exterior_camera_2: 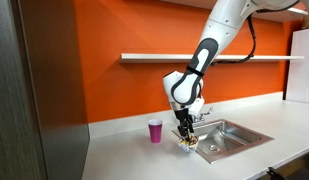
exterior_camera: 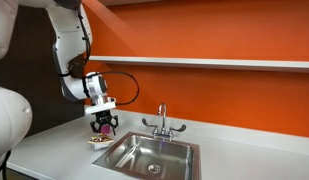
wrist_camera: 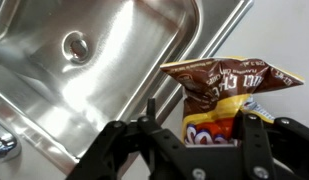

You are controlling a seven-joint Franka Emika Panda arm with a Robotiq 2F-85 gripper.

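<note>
A brown and yellow snack wrapper (wrist_camera: 219,85) with red and white lettering fills the right of the wrist view, close to my fingers. A bit of blue and white material (wrist_camera: 256,105) shows beside it. My gripper has its fingers apart, the wrapper lying toward the right finger; whether that finger touches it is unclear. In exterior view 1 the wrapper (exterior_camera: 98,138) is on the counter left of the sink, with the gripper (exterior_camera: 104,127) just above it. Exterior view 2 shows the wrapper (exterior_camera_2: 188,143) small beneath the gripper (exterior_camera_2: 189,133).
A steel sink (exterior_camera: 152,157) with a tall faucet (exterior_camera: 162,115) lies right beside the wrapper. A magenta cup (exterior_camera_2: 155,130) stands behind on the counter. Bare counter (exterior_camera_2: 119,155) stretches left of it in exterior view 2. A white shelf (exterior_camera: 194,63) runs along the orange wall.
</note>
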